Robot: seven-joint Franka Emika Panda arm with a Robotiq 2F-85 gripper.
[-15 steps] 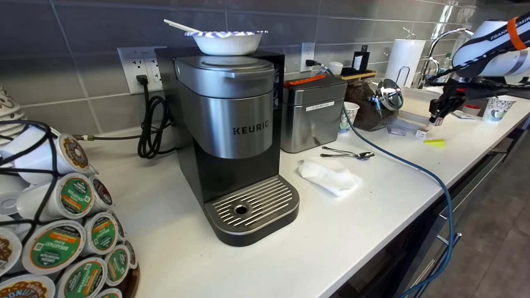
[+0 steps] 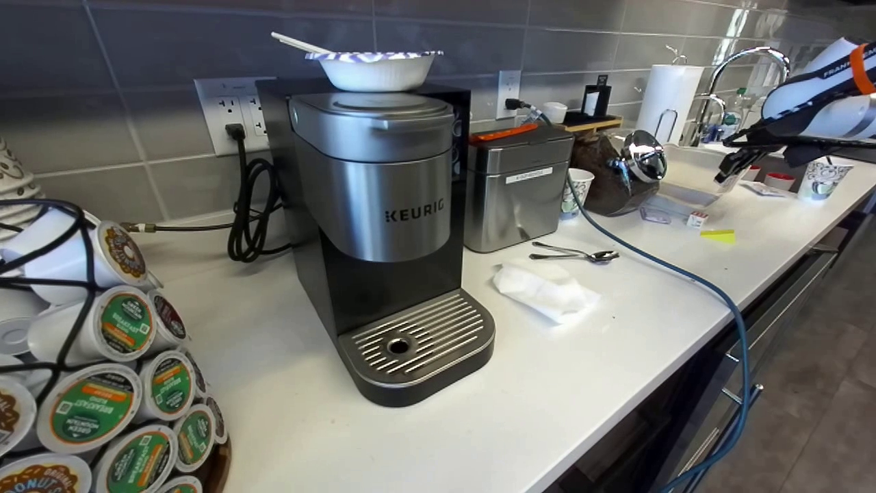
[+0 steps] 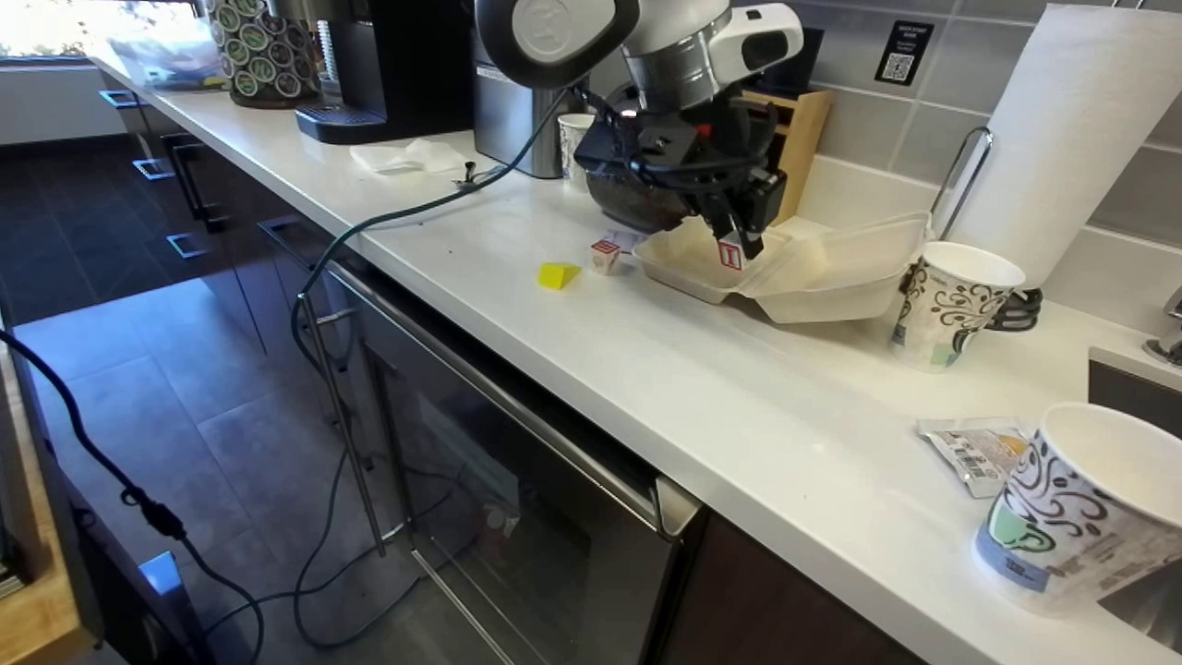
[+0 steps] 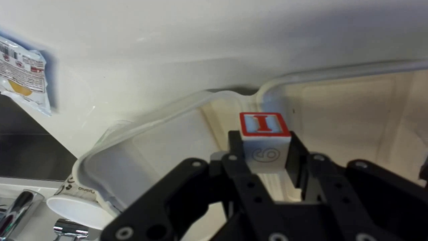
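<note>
A small white letter block with a red-framed "I" on top is pinched between my gripper's black fingers in the wrist view. My gripper is shut on this block and hangs over the open takeout container. In the wrist view the block appears near the container's hinge fold, between its two halves. How high it hangs cannot be told exactly. A second letter block stands on the counter beside the container, and a yellow block lies further toward the counter's front edge.
A patterned paper cup stands close against the container's right side. Further right are a snack packet and another cup. A dark jar stands behind. The blue cable crosses the counter. Open counter lies in front of the container.
In exterior view 1 my gripper has risen from low near the counter and shifted slightly right. The coffee maker, spoons, napkin and loose blocks have stayed where they were.
</note>
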